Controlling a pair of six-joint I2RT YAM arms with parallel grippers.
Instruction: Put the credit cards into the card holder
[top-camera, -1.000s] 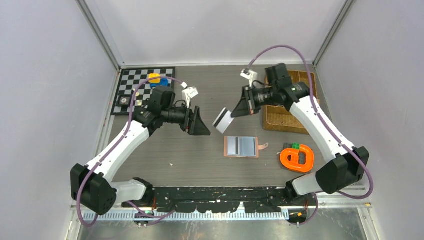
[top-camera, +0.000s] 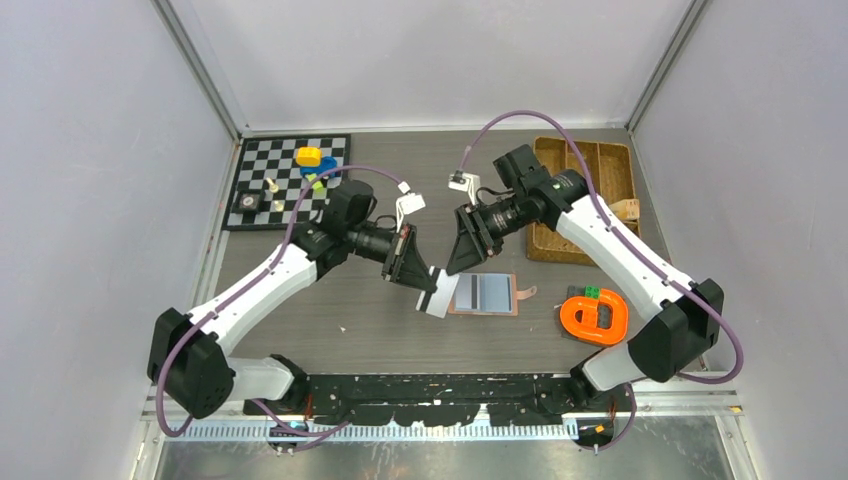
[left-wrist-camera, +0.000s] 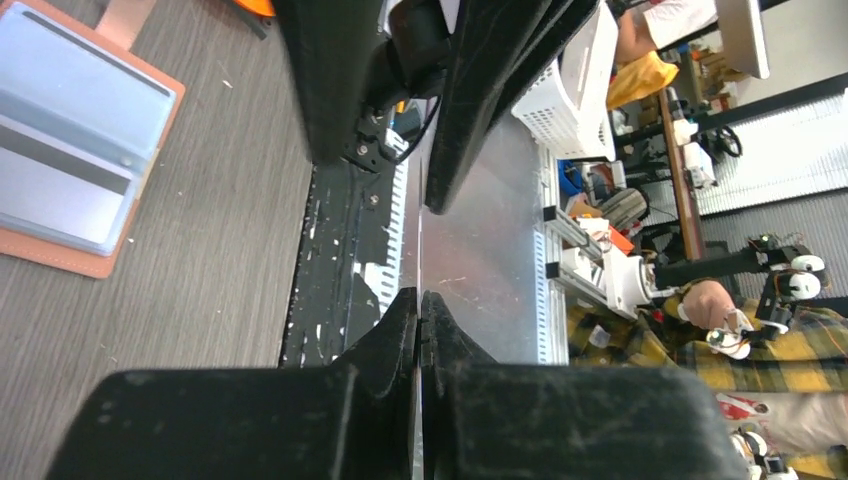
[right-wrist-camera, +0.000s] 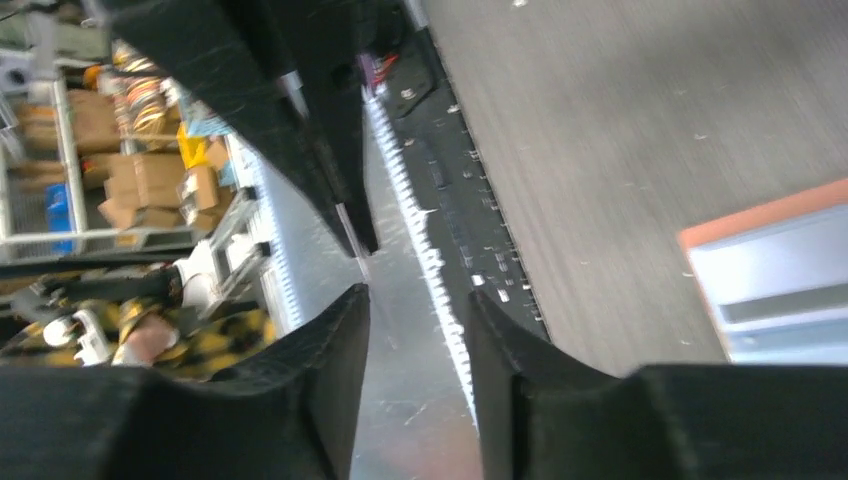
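A white card with a dark stripe (top-camera: 437, 299) hangs in the air, gripped by my left gripper (top-camera: 431, 284). Edge-on, the card (left-wrist-camera: 420, 250) shows as a thin line rising from the shut fingers in the left wrist view. My right gripper (top-camera: 455, 268) hovers at the card's upper corner, and its fingers stand apart in both wrist views. Between those fingers runs only open space, with the thin card edge (right-wrist-camera: 365, 270) just beyond. Below and to the right, the card holder (top-camera: 513, 296) lies open on the table, with a dark-striped card in its left side.
A orange ring-shaped object (top-camera: 610, 317) lies right of the holder. Behind it stands a brown compartment tray (top-camera: 565, 248); a chessboard (top-camera: 245, 170) with toys fills the back left. The table's back middle is clear.
The right gripper brought the card left and down to the left gripper, which closed on it. Since then the right fingers have parted, and the left arm has shifted slightly right.
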